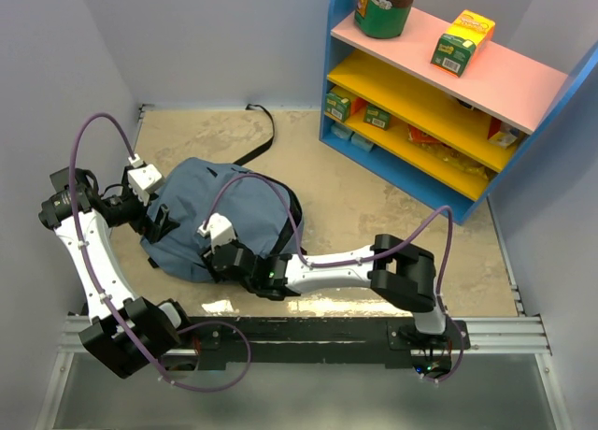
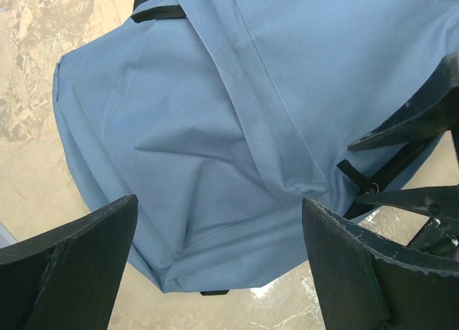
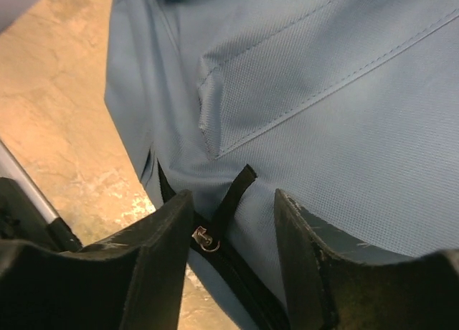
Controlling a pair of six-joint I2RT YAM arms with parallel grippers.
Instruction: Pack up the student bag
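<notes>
The blue-grey student bag [image 1: 192,201] lies flat on the table. In the right wrist view, a black zipper band [image 3: 244,272] runs along its lower edge, with a dark pull tab [image 3: 234,195] and a metal slider [image 3: 206,238]. My right gripper stands part open over that tab, its fingers on either side of it; nothing is visibly gripped. Above the bag's left part, my left gripper is open with only fabric below its fingers. The right gripper's fingers also show at the right of the left wrist view, near the pull tab [image 2: 353,173].
A blue-sided shelf [image 1: 411,121] at the back right holds several small boxes and packets. A green-and-yellow box [image 1: 462,42] and a green round container [image 1: 384,7] stand on its top. Bare table [image 1: 374,206] lies between the bag and the shelf. A black strap [image 1: 257,140] trails behind the bag.
</notes>
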